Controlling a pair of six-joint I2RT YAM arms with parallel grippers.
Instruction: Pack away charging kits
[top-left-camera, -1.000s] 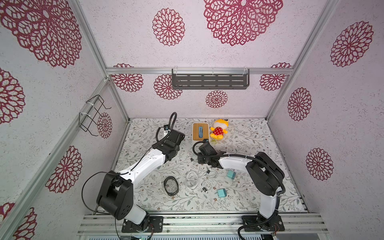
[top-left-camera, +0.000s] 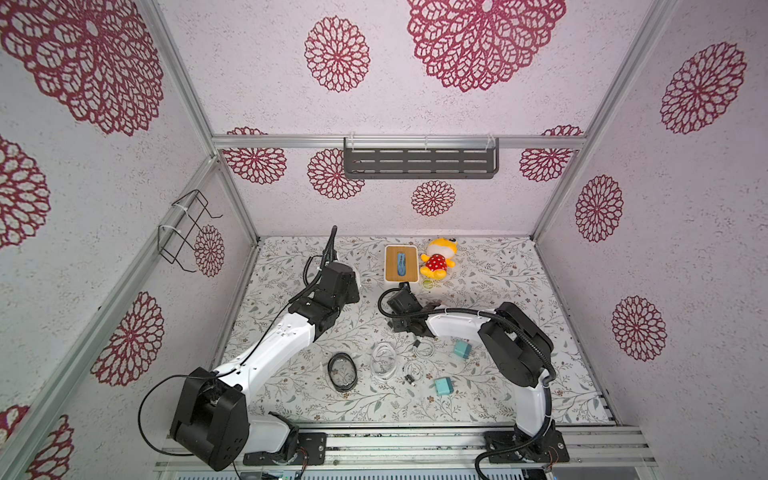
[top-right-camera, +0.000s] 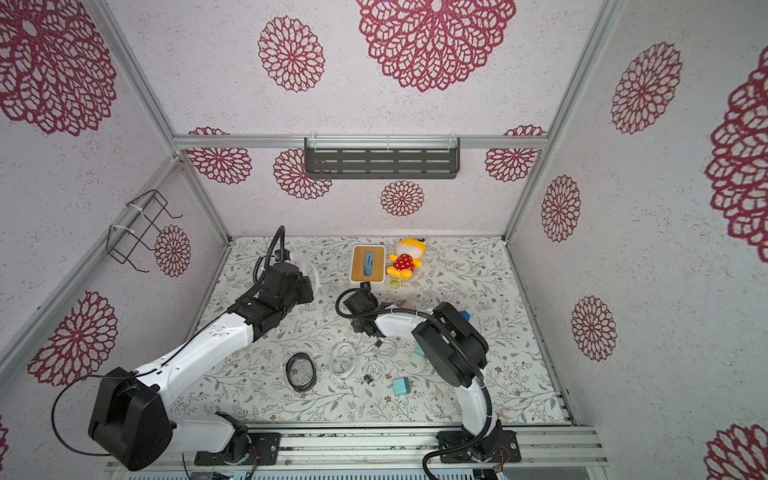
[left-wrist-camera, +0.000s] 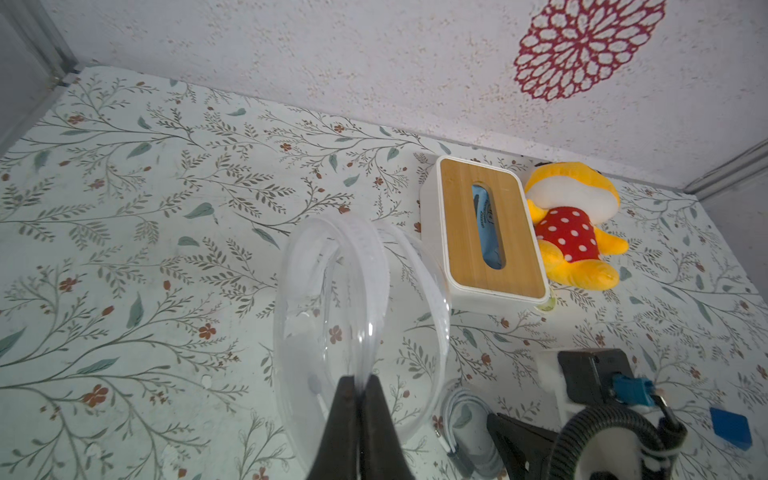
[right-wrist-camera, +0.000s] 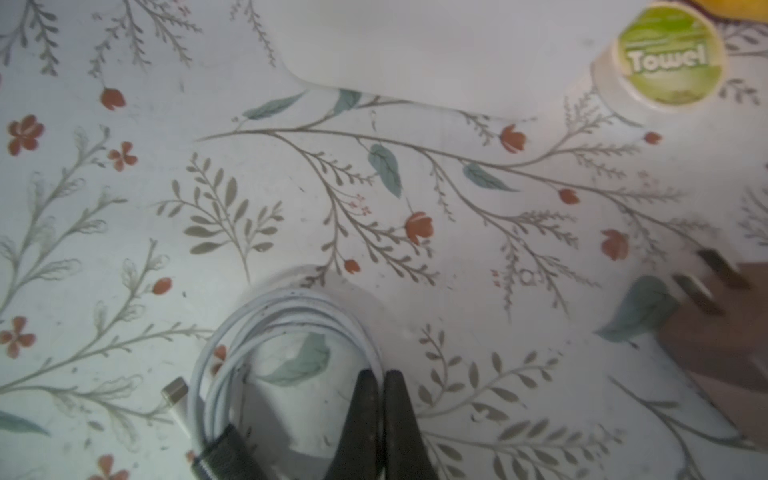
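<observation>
In the left wrist view, a clear looped bag-like thing (left-wrist-camera: 368, 304) stands up out of my left gripper, whose fingers are closed on its lower edge. Below a tissue box, my right gripper is shut on a coil of pale grey cable (right-wrist-camera: 296, 304), gripping one side of the loop; a dark strap binds the coil. A pinkish-brown plug block (right-wrist-camera: 720, 336) with two prongs rests to the right. Near the front of the table are a black cable coil (top-left-camera: 342, 372), a clear-white coil (top-left-camera: 384, 360) and teal blocks (top-left-camera: 443, 386).
The white tissue box with a wooden lid (left-wrist-camera: 488, 224) stands at the back, a yellow plush toy (left-wrist-camera: 576, 224) beside it. A small round towel tub (right-wrist-camera: 672, 56) sits at the box's front corner. The table's left back area is clear.
The left arm has swung leftward, still holding the clear thing.
</observation>
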